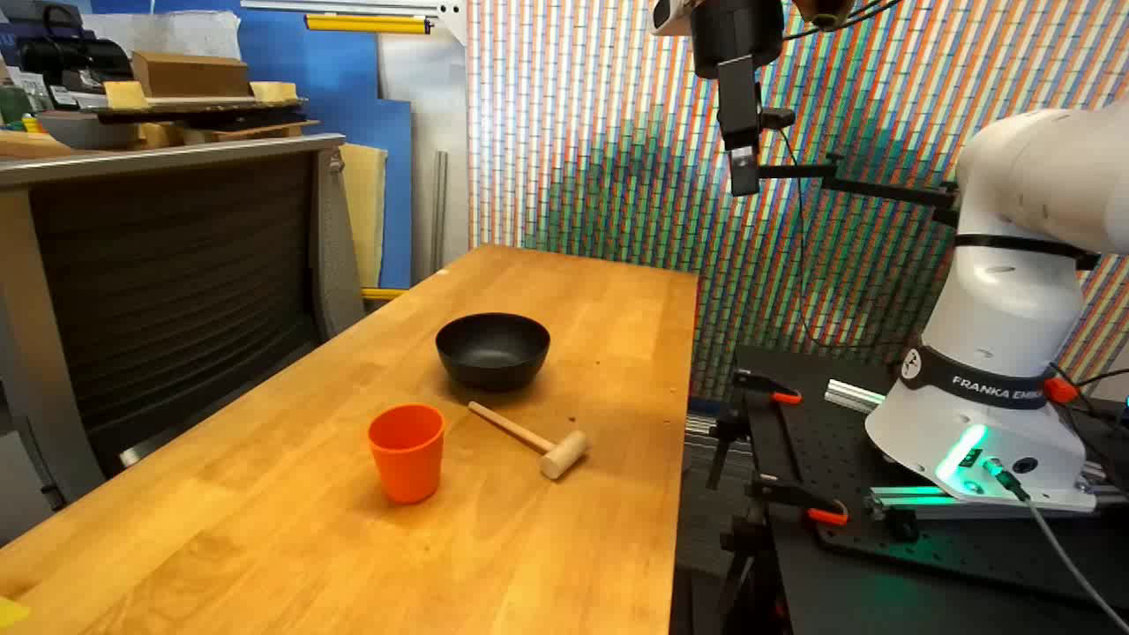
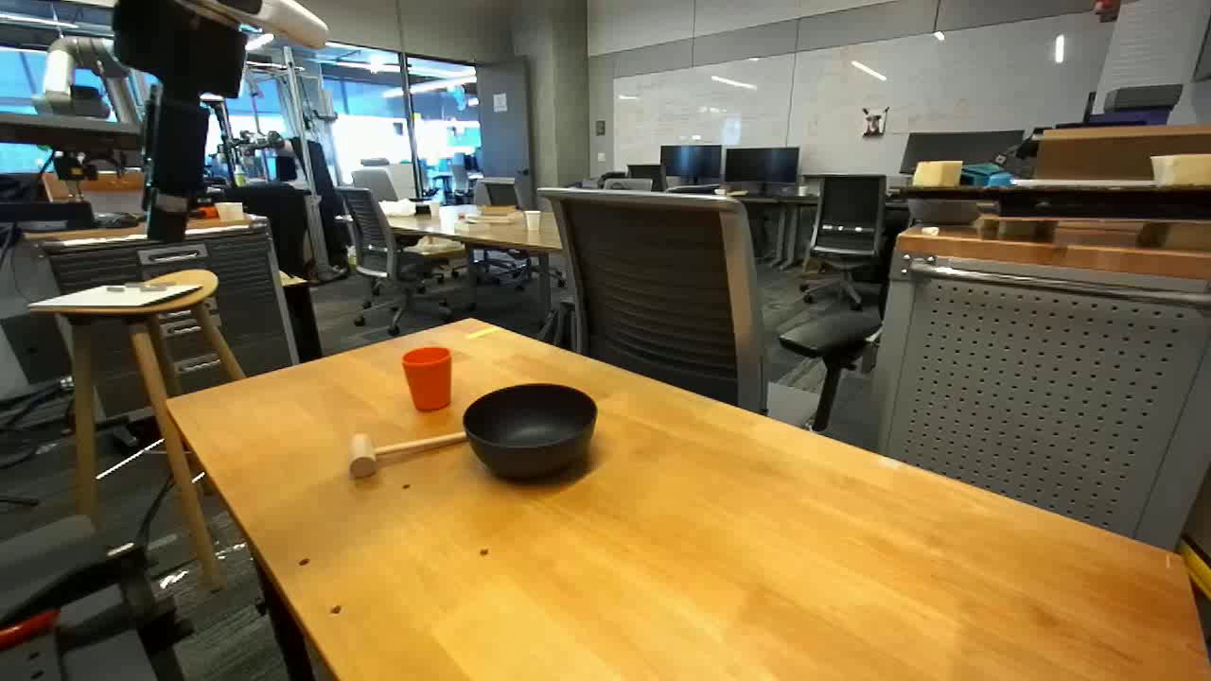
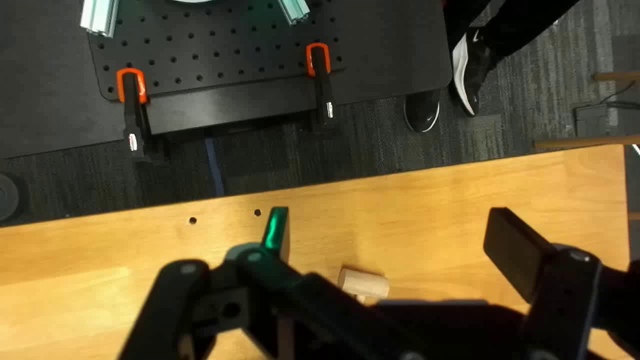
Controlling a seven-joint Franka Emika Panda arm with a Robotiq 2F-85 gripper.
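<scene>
My gripper is open and empty, its two fingers wide apart in the wrist view. It hangs high above the table's robot-side edge, well clear of everything on it. On the wooden table lies a small wooden mallet (image 1: 564, 453), its handle pointing to a black bowl (image 1: 493, 354). An orange cup (image 1: 407, 455) stands upright beside the mallet. From the other exterior side, the bowl (image 2: 530, 431), cup (image 2: 428, 379) and mallet (image 2: 363, 455) sit close together. Only the mallet's head (image 3: 363, 283) shows in the wrist view; the gripper body hides the rest.
The wooden table (image 1: 593, 571) is otherwise mostly bare. A dark robot stand (image 3: 384, 66) with orange-tipped clamps (image 3: 131, 87) lies across a floor gap. A chair (image 2: 664, 295) stands at the table's far side. Someone's shoes (image 3: 468, 72) show on the floor near the stand.
</scene>
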